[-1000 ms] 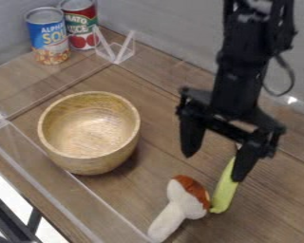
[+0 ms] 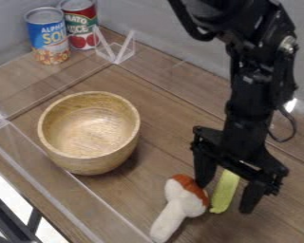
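Note:
My black gripper (image 2: 228,178) hangs low at the right, open, its fingers straddling a pale yellow-green elongated object (image 2: 223,195) that lies on the wooden table. Just left of it lies a white mushroom-shaped toy (image 2: 173,212) with a brown-and-white cap. The gripper body hides the upper part of the green object; whether the fingers touch it I cannot tell.
A wooden bowl (image 2: 90,161) stands at the left on the table (image 2: 155,100). Two cans, one blue (image 2: 49,33) and one red (image 2: 80,21), stand at the back left beside a clear plastic piece. A wall runs along the back.
My gripper has moved down and slightly right, over the green object. The bowl, mushroom toy and cans are where they were.

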